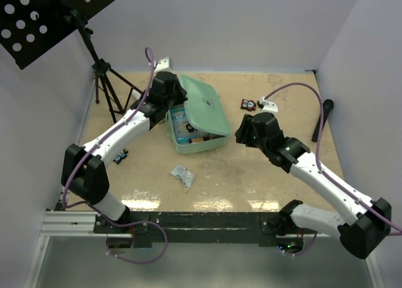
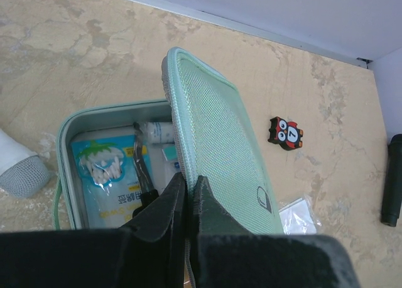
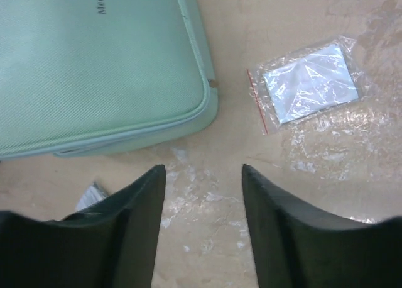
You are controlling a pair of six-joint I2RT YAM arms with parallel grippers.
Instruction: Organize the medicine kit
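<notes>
The mint-green medicine kit [image 1: 200,148] stands half open, its lid [image 1: 206,104] tilted over the right part. My left gripper is shut on the lid's edge. Inside lie a blue bag of cotton swabs [image 2: 107,175], a dark-handled tool [image 2: 142,165] and a white tube [image 2: 159,132]. My right gripper is open and empty above the table, right of the kit. A clear zip bag with a white sheet [image 3: 311,83] lies flat beyond its fingers; in the top view the arm hides it. A silvery packet [image 1: 183,176] rests in front of the kit.
Small black owl-face items [image 1: 248,104] [image 1: 120,156] lie on either side of the kit. A black cylinder [image 1: 323,121] is at the right edge, a tripod stand [image 1: 103,68] at the back left. The front middle of the table is clear.
</notes>
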